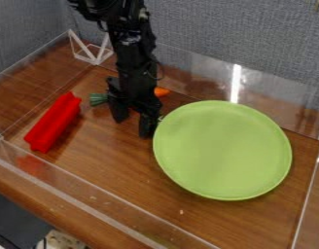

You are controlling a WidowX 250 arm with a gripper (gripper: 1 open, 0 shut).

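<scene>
My black gripper [133, 109] is low over the middle of the wooden table, open, its fingers reaching down around an orange carrot [161, 92] with a green top [98, 99]. The carrot lies crosswise behind the fingers, largely hidden by them; whether they touch it I cannot tell. The right finger is beside the left rim of a large green plate [222, 151].
A long red object [53, 123] lies at the left of the table [162, 216]. Clear walls edge the surface, with a white frame [90, 51] at the back left. The front middle is clear.
</scene>
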